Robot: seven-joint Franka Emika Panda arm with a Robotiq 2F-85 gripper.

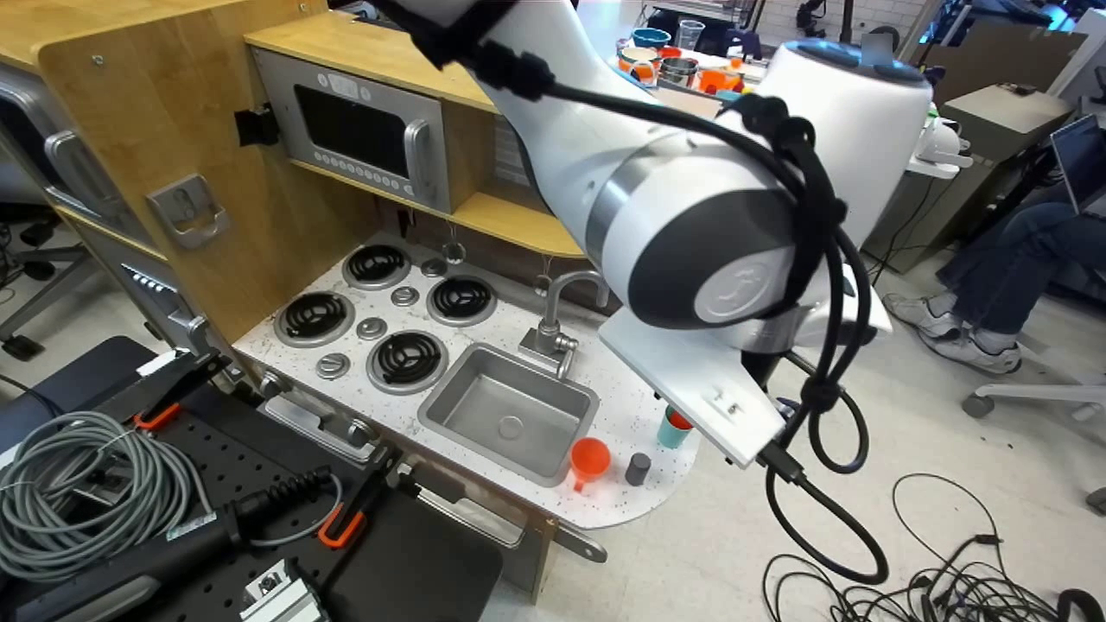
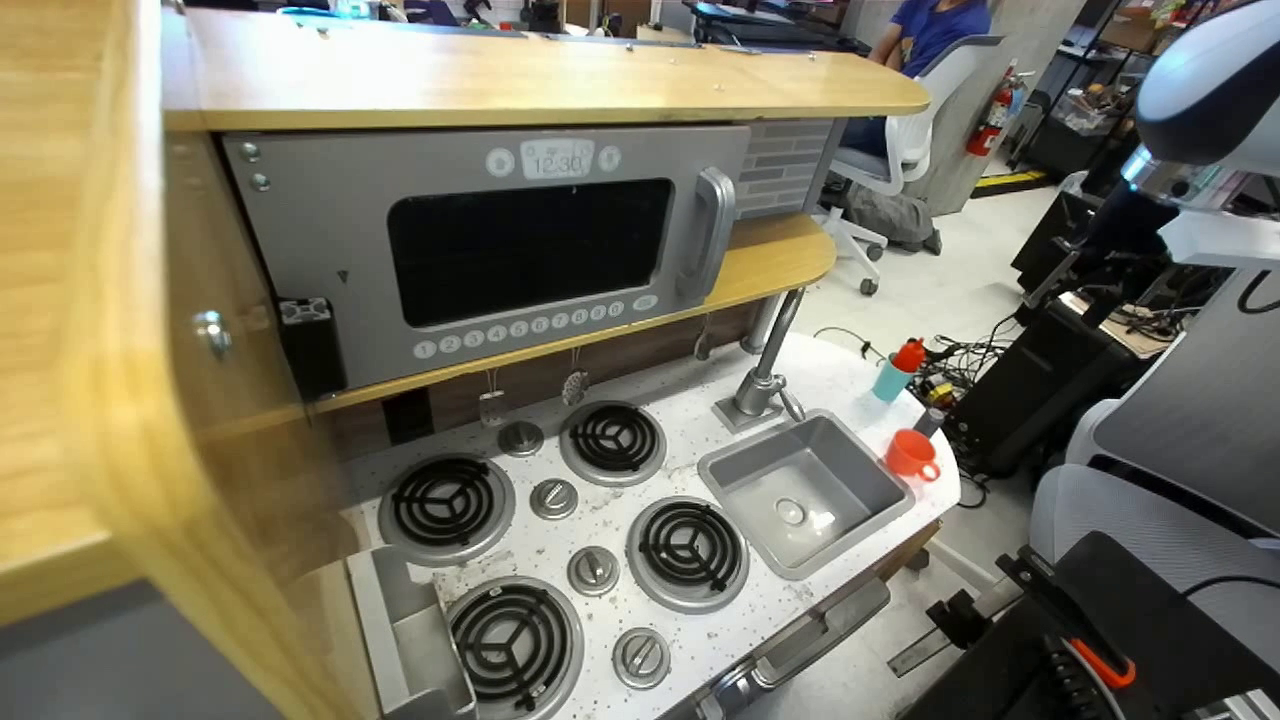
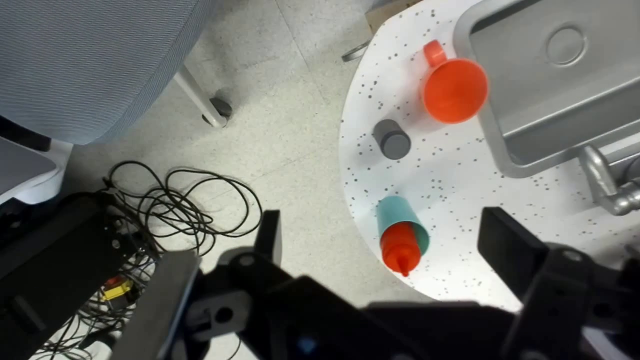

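Note:
My gripper stands open above the rounded end of the counter, nothing between its fingers. Below and between the fingers in the wrist view is a teal cup (image 3: 396, 209) with a red squeeze bottle (image 3: 400, 246) inside it, nozzle up. A small dark grey cylinder (image 3: 393, 139) is set apart from that cup. Close to the sink's edge sits an orange-red mug (image 3: 454, 90), its handle turned away from the basin. In exterior view 1 the arm hides part of the bottle, and the fingers cannot be made out there.
An empty sink (image 1: 508, 415) with a grey faucet (image 1: 555, 321) lies beside the mug. Stove burners (image 2: 690, 546) fill the counter's other end. A wooden shelf with a microwave (image 2: 528, 252) overhangs the back. Beyond the rounded counter edge is open floor with cables (image 3: 180, 207).

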